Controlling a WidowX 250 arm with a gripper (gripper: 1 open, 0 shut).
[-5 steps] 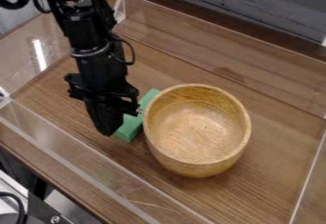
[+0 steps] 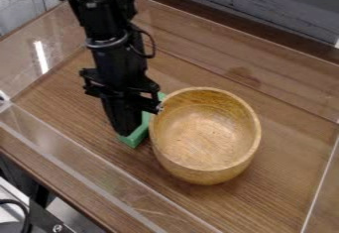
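My black gripper (image 2: 130, 118) reaches down from the upper left over a green block (image 2: 135, 136), just left of a wooden bowl (image 2: 209, 138). The block lies on the table, partly covered by the gripper and the bowl. The fingertips are dark and overlap, so their state is unclear.
The wooden table (image 2: 279, 197) is clear to the right and at the back. A wall stands behind it. The table's front left edge drops away, with dark hardware and cables at the lower left.
The arm has moved slightly back and to the right, its gripper now covering more of the green block. The bowl has stayed in place.
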